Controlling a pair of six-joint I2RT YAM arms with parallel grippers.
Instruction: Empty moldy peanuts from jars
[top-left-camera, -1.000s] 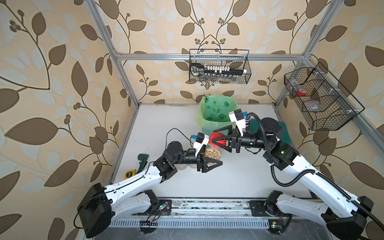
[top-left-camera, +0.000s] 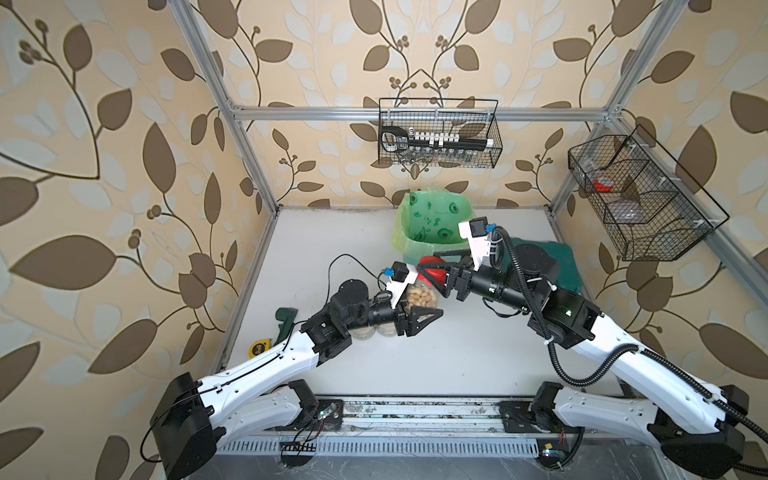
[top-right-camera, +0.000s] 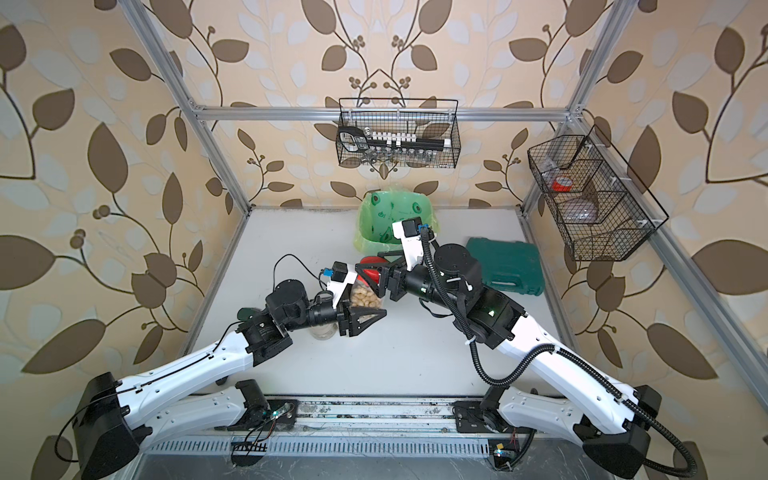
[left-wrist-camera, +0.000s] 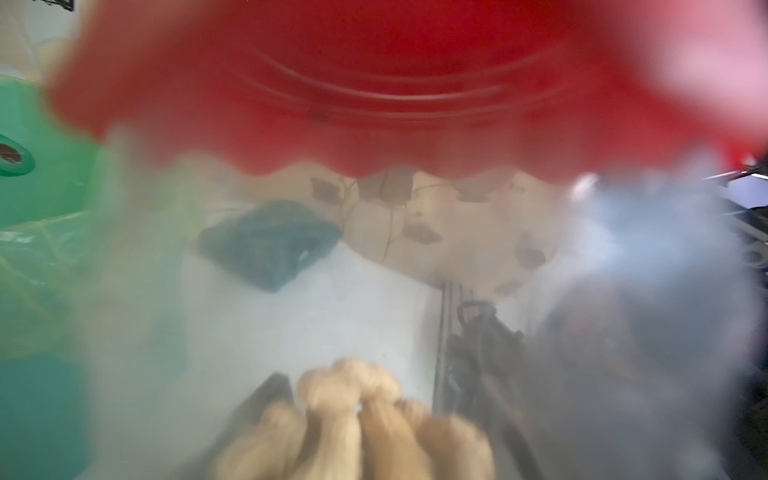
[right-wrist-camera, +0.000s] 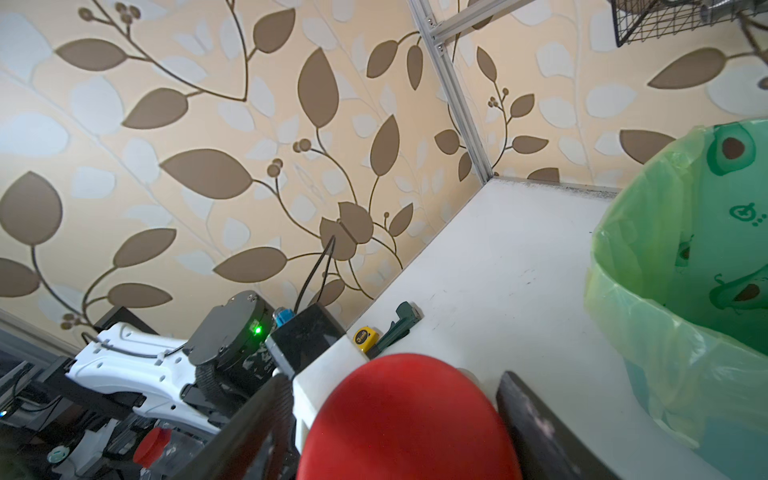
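A clear jar of peanuts (top-left-camera: 421, 296) with a red lid (right-wrist-camera: 408, 424) is held between my two grippers above the middle of the table. My left gripper (top-left-camera: 422, 313) is shut on the jar body, which fills the left wrist view and shows peanuts (left-wrist-camera: 344, 408) low inside. My right gripper (top-left-camera: 432, 272) is shut on the red lid from the upper right. Whether the lid is loose I cannot tell. Other clear jars (top-left-camera: 364, 331) stand behind the left gripper, partly hidden.
A bin with a green bag (top-left-camera: 412, 240) stands at the back middle. A teal case (top-right-camera: 508, 272) lies at the right, a tape measure (top-left-camera: 259, 347) and dark green tool (top-left-camera: 285, 320) at the left. Wire baskets hang above. The front of the table is clear.
Both grippers, with the jar and lid between them, have shifted a little left and upward in the top left view; the right arm's wrist has turned slightly.
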